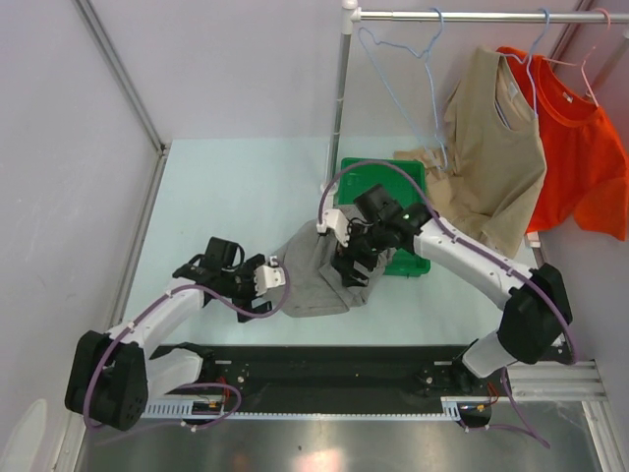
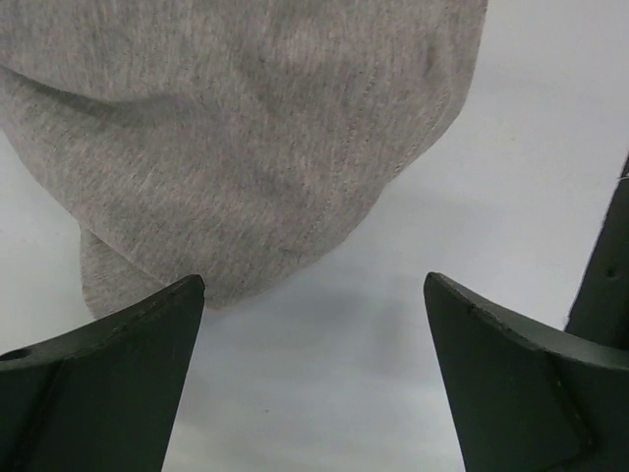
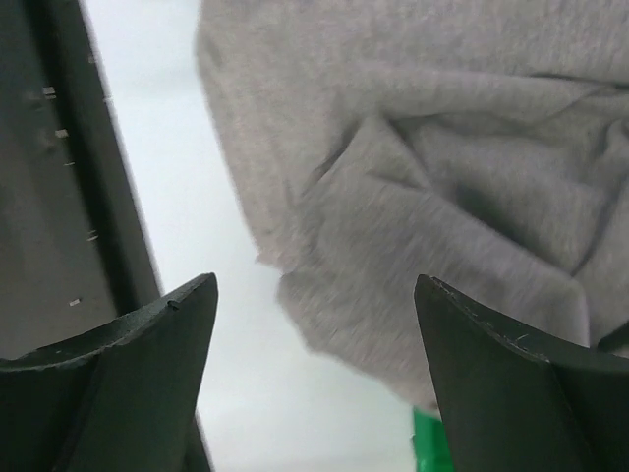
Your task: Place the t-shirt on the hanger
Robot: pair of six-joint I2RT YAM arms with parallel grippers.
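The grey t-shirt (image 1: 314, 295) lies rumpled on the white table, reaching onto the green bin. My left gripper (image 1: 256, 300) is open over its left end; the left wrist view shows a folded corner of the shirt (image 2: 246, 167) just ahead of the open fingers. My right gripper (image 1: 349, 265) hangs open above the shirt's right part, and in the right wrist view the cloth (image 3: 413, 256) fills much of the space beyond the fingers. An empty blue hanger (image 1: 429, 84) hangs on the rail.
The green bin (image 1: 364, 172) is behind the shirt. The rail (image 1: 462, 17) also carries a beige shirt (image 1: 501, 167) and an orange shirt (image 1: 590, 167) at right. The table (image 1: 216, 187) is clear at back left.
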